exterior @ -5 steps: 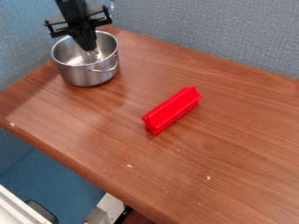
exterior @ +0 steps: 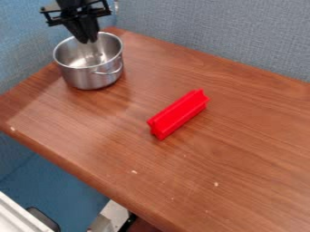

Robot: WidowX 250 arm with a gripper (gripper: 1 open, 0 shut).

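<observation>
My gripper (exterior: 86,38) hangs at the upper left, over a steel pot (exterior: 87,72) with a side handle, its tip at about the height of the pot's rim in the image. It looks shut, with nothing visible between its fingers. A red oblong object (exterior: 179,114) lies on the wooden table (exterior: 230,172), to the right of and in front of the pot.
Blue-grey padded walls (exterior: 230,36) stand behind and to the left of the table. The right and front parts of the table are clear. Pale frame pieces show at the lower left corner, off the table.
My gripper has risen a little from lower over the pot. The pot and the red object have not visibly moved.
</observation>
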